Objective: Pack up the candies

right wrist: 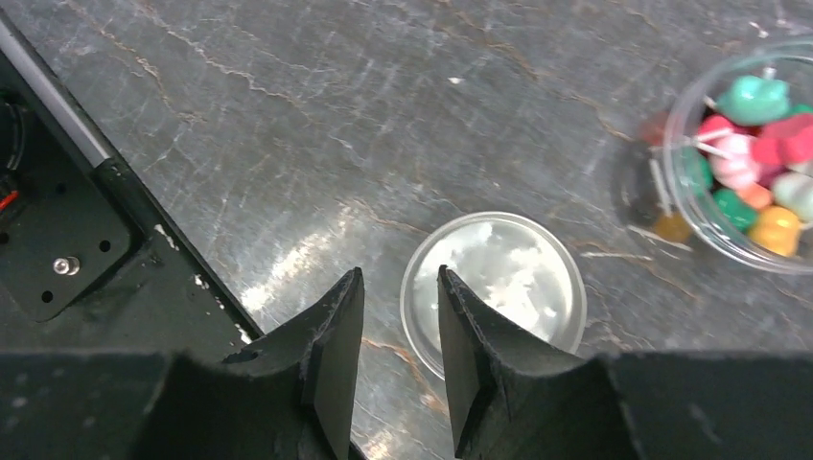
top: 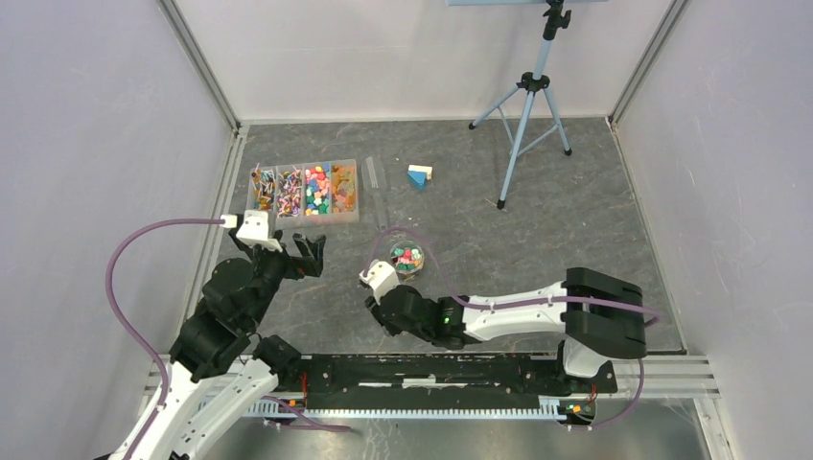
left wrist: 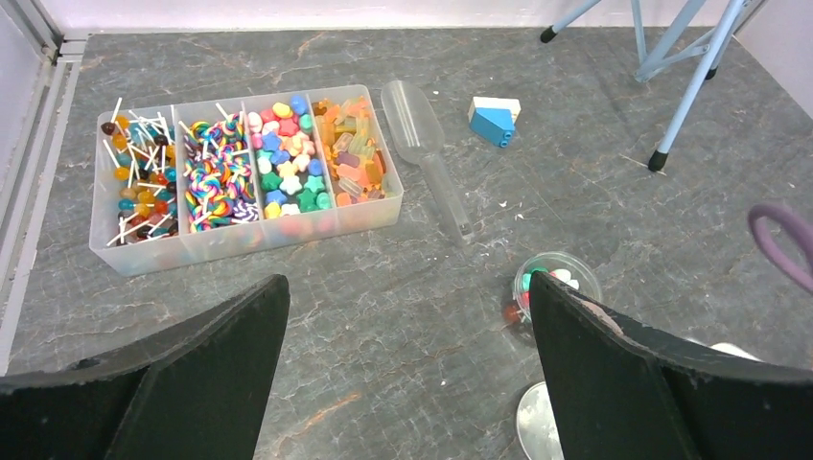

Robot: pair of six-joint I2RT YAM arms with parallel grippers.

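A clear round jar [right wrist: 705,225] filled with colourful candies [right wrist: 762,168] stands uncapped on the floor. Its round silver lid [right wrist: 494,287] lies flat beside it. My right gripper is over the lid's near-left side, its fingers parted and nothing between them. In the top view the right arm hides the lid. My left gripper hangs open and empty in front of the candy box. That box [left wrist: 316,225], with compartments of lollipops [left wrist: 144,177], swirled candies [left wrist: 220,172], coloured candies [left wrist: 286,158] and orange gummies [left wrist: 355,149], sits at the back left.
A transparent scoop [left wrist: 422,129] lies right of the box. Beyond it are a blue block [left wrist: 492,125] and a cream block [left wrist: 503,103]. A tripod [top: 527,105] stands at the back right. Clear floor extends across the right side.
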